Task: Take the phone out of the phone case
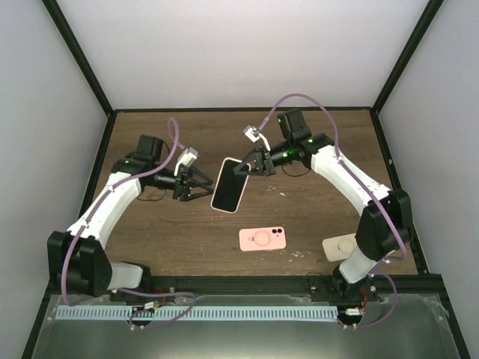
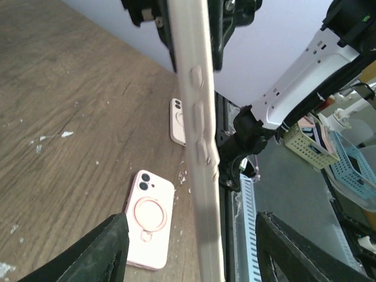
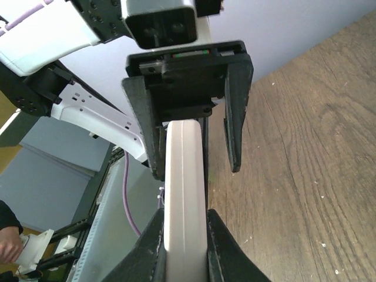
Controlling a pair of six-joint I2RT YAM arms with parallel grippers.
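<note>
The phone (image 1: pixel 228 187) is held up off the table, its black screen facing the top camera with a pale case rim around it. My right gripper (image 1: pixel 241 170) is shut on its upper right edge. Seen edge-on in the left wrist view, the pinkish phone case (image 2: pixel 202 170) shows its side buttons. My left gripper (image 1: pixel 210 187) stands open just left of the phone, nothing between its fingers. The right wrist view shows the case's narrow end between my right fingers, with the spread left fingers (image 3: pixel 237 117) beyond it.
A pink case with a ring (image 1: pixel 262 238) lies on the table in front of the phone. Another pale case (image 1: pixel 340 247) rests at the front right, by the right arm's base. The wooden table (image 1: pixel 179 239) is otherwise clear.
</note>
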